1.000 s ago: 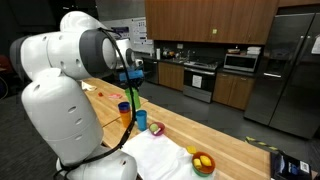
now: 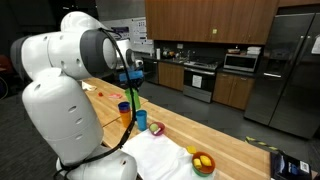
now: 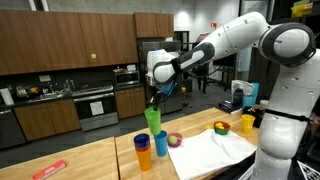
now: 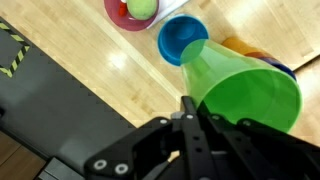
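A translucent green cup point(image 4: 250, 92) is held at its rim by my gripper, which is shut on it. In exterior view 2 the green cup point(image 3: 153, 121) hangs over the table, close to the blue cup point(image 3: 161, 143) and the stacked-looking orange and blue cups point(image 3: 143, 152). From the wrist, the blue cup point(image 4: 180, 36) stands open-mouthed just beyond the green one, which hides part of the orange cup point(image 4: 238, 45). In exterior view 1 the green cup point(image 2: 133, 97) shows below the arm's end, with the fingers too small to make out.
Near the cups sits a pink bowl point(image 2: 156, 129) with something round inside. A red bowl point(image 2: 203, 170) of yellow items, a white sheet point(image 2: 160, 155) and a yellow cup point(image 3: 247, 124) lie farther off. Much of the wooden table point(image 2: 235, 155) is bare.
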